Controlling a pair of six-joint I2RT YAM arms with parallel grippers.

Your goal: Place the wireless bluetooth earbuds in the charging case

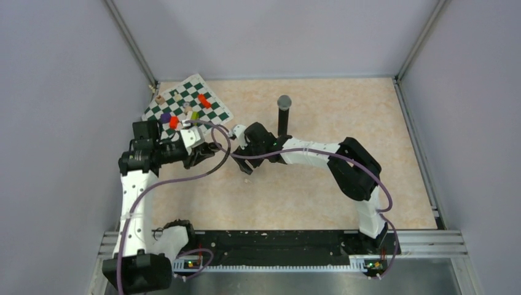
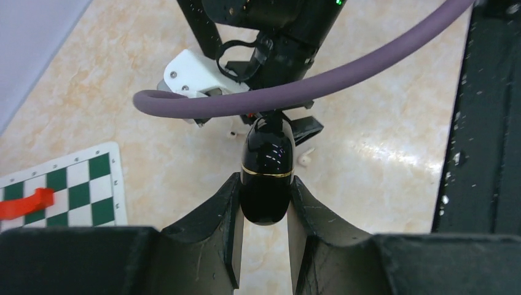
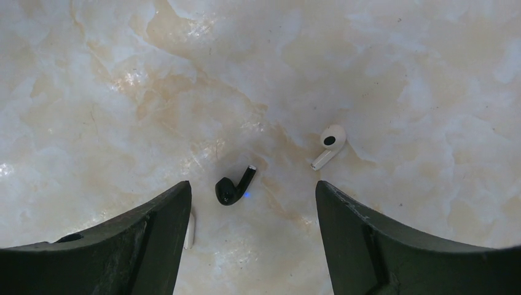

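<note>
My left gripper is shut on the glossy black charging case (image 2: 265, 160) with a thin gold band, held upright left of centre over the table. My right gripper hangs above the loose earbuds, its fingertips apart with no object visibly held. Below it a black earbud (image 3: 227, 190) lies between the fingertips in the right wrist view, a white earbud (image 3: 332, 138) lies to its upper right, and another white piece (image 3: 189, 230) is partly hidden by a finger.
A checkered board (image 1: 215, 115) with coloured blocks lies at the back left. A dark upright cylinder (image 1: 284, 120) stands behind my right arm. The right of the table is clear.
</note>
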